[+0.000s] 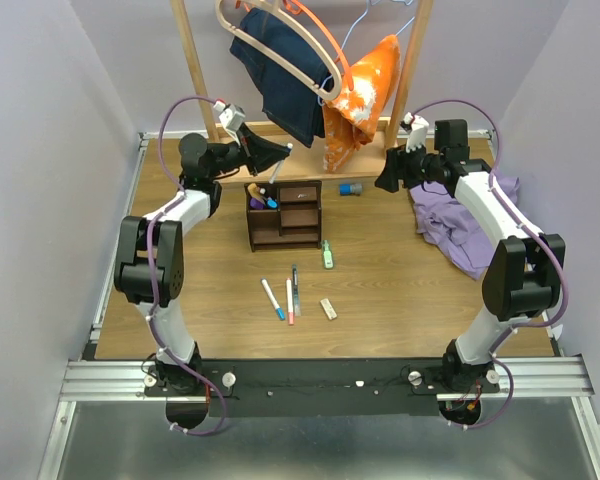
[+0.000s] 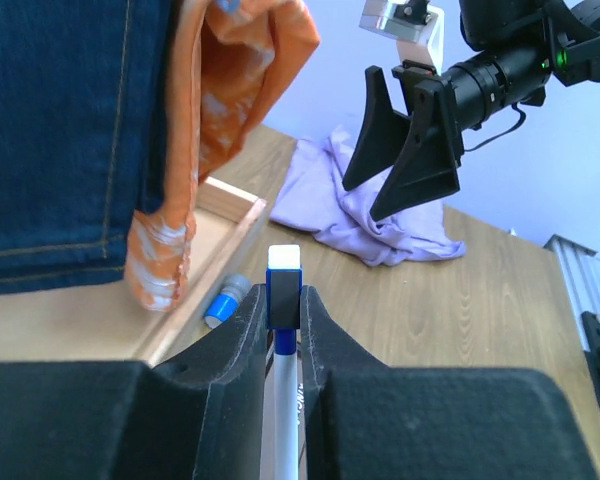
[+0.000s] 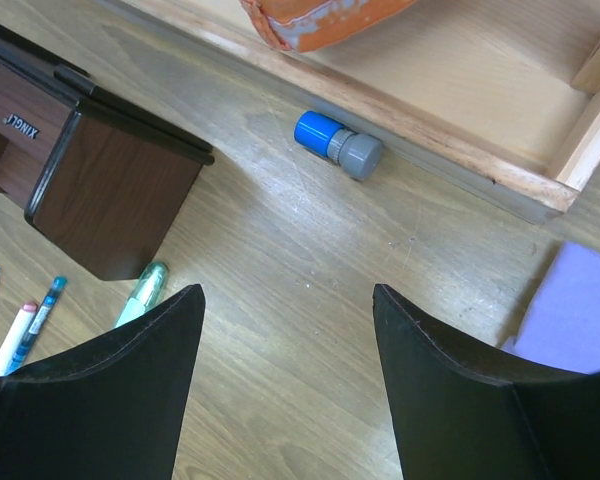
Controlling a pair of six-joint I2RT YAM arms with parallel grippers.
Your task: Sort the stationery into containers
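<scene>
My left gripper [image 1: 280,150] is shut on a white and blue marker [image 2: 285,390], held upright above the dark wooden organizer [image 1: 300,230], whose upper left compartment holds several items. My right gripper [image 1: 394,165] stands open over the table, nothing between its fingers. Loose markers [image 1: 273,298] and pens [image 1: 296,285] lie below the organizer, with a green bottle [image 1: 327,255] and a pale block [image 1: 329,308]. A blue cylinder with a grey cap [image 3: 338,145] lies right of the organizer.
A wooden rack [image 1: 413,60] with hanging jeans [image 1: 280,70] and orange fabric [image 1: 365,85] stands at the back. A purple cloth [image 1: 450,230] lies at right. The front of the table has free room.
</scene>
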